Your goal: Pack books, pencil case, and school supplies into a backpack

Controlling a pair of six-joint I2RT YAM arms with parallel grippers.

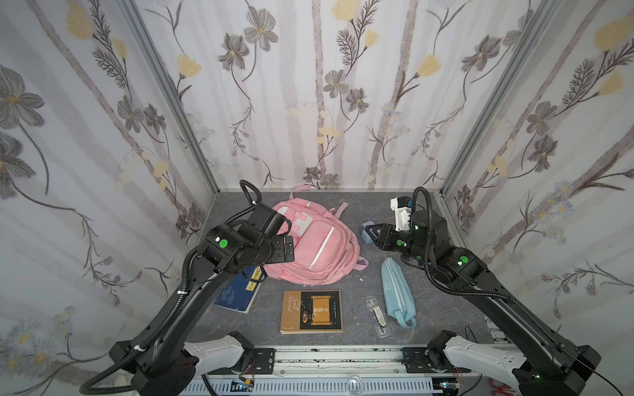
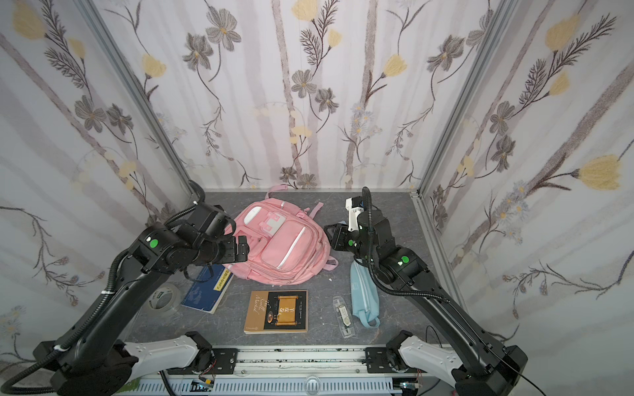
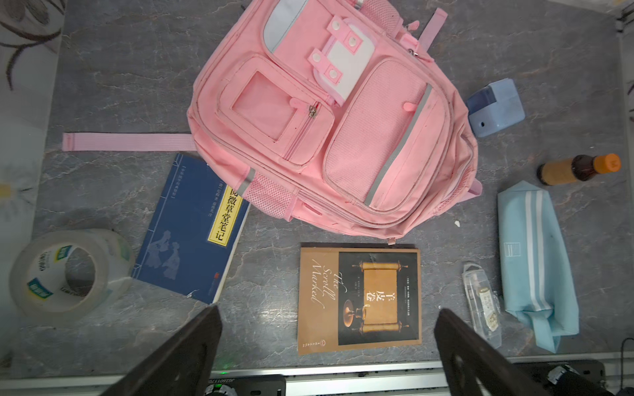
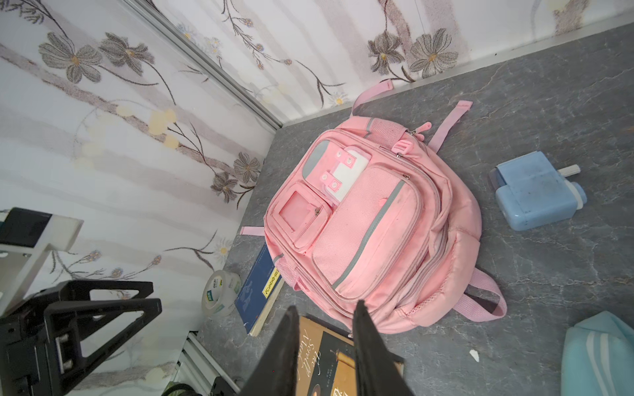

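The pink backpack (image 1: 317, 254) lies closed on the table (image 1: 244, 330). My left gripper (image 1: 284, 247) hovers above it; its wrist view looks straight down, fingers apart. My right gripper (image 1: 373, 234) is over the table right of the backpack, near a light-blue sharpener-like box (image 4: 536, 194); its fingertips are blurred, and I cannot tell what, if anything, lies between them. In front lie a blue book (image 3: 181, 250), a brown book (image 3: 317, 297), a clear slim case (image 3: 482, 303) and a light-blue pencil case (image 3: 535, 257).
A small orange-capped bottle (image 3: 568, 169) lies or stands right of the backpack. A tape roll (image 3: 33, 277) sits at the front left. Bare table shows behind and right of the backpack.
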